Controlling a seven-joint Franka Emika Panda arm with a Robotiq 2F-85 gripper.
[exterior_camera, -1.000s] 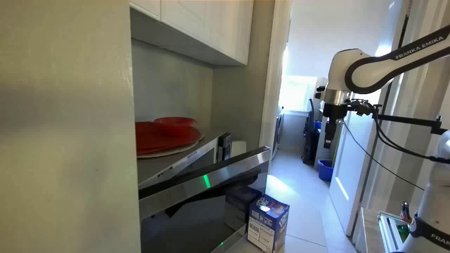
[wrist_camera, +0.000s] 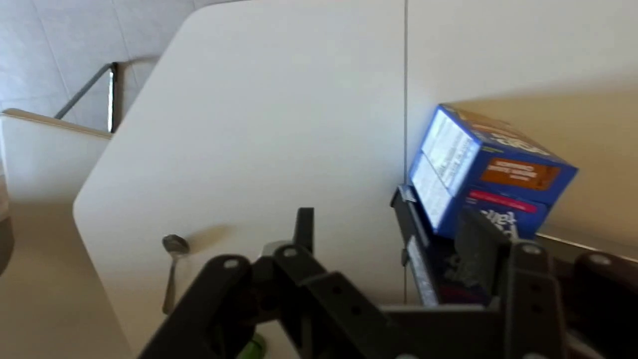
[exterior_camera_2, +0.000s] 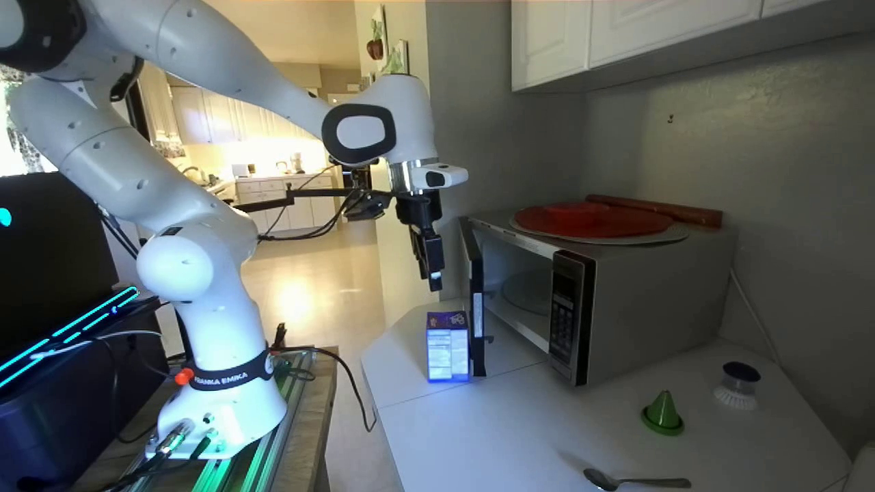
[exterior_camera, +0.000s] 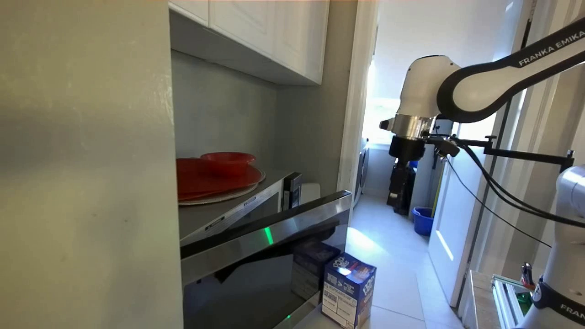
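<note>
My gripper hangs above the counter, its two dark fingers parted and nothing between them. In exterior view 2 the gripper (exterior_camera_2: 435,283) is higher than a blue Pop-Tarts box (exterior_camera_2: 448,348) and a little left of the microwave's open door (exterior_camera_2: 476,307). The box (wrist_camera: 496,170) stands upright on the counter, close against that door; in the wrist view it lies beyond the right finger. The microwave (exterior_camera_2: 648,303) is open, with its turntable partly visible inside.
A red plate (exterior_camera_2: 595,220) and a rolling pin rest on top of the microwave. On the counter are a spoon (exterior_camera_2: 636,480), a green cone-shaped item (exterior_camera_2: 662,413) and a brush (exterior_camera_2: 737,385). White cabinets (exterior_camera_2: 640,33) hang overhead. The counter's middle is bare.
In exterior view 1 my arm and gripper have moved left, toward the microwave, and the wrist is tilted differently. The box and the microwave door stand where they were.
</note>
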